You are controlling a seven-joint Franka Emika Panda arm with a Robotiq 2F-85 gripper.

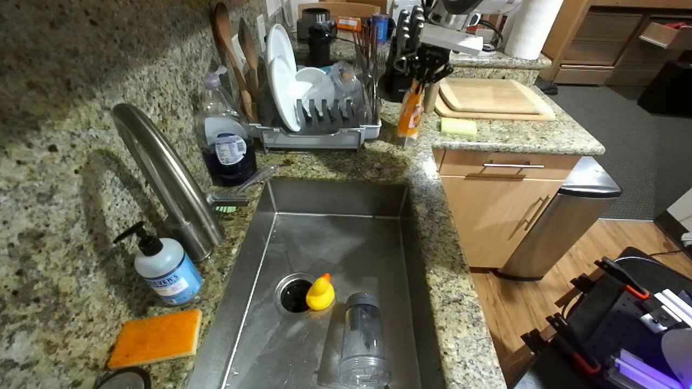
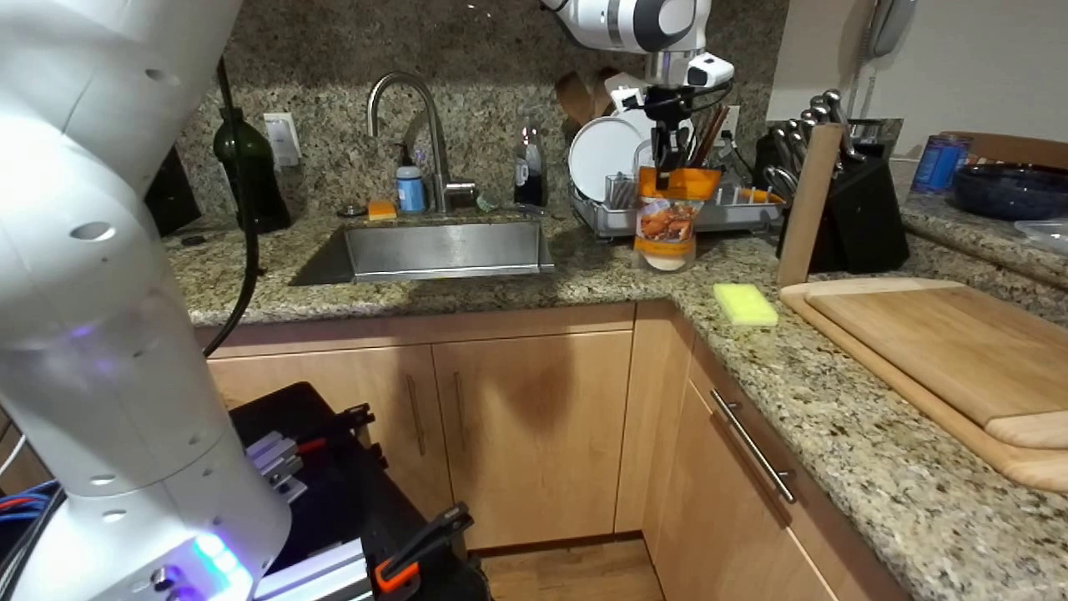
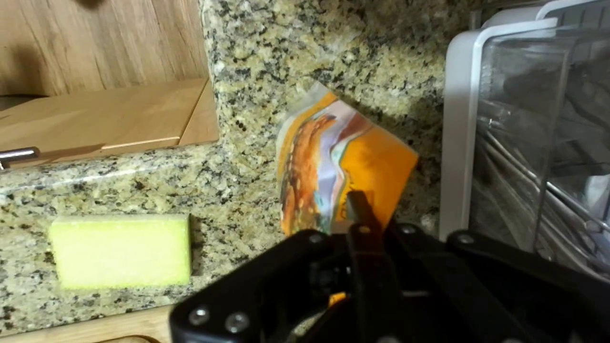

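Observation:
An orange food bag [image 2: 667, 220] with a picture on its front is at the counter corner, before the dish rack. My gripper is shut on its top from above. In the wrist view the bag [image 3: 343, 166] is bent and turned under the dark fingers [image 3: 361, 212], which pinch its upper part together. From the sink side, the bag [image 1: 410, 115] hangs narrow beneath the gripper [image 1: 418, 87], its lower end at or close to the countertop; I cannot tell whether it touches.
A grey dish rack [image 1: 311, 139] stands close beside the bag. A yellow sponge [image 3: 120, 251] and cutting boards [image 2: 931, 351] lie on the other side, near a knife block [image 2: 861, 210]. The sink [image 1: 331, 240] holds a rubber duck [image 1: 320, 293] and a clear container [image 1: 363, 340].

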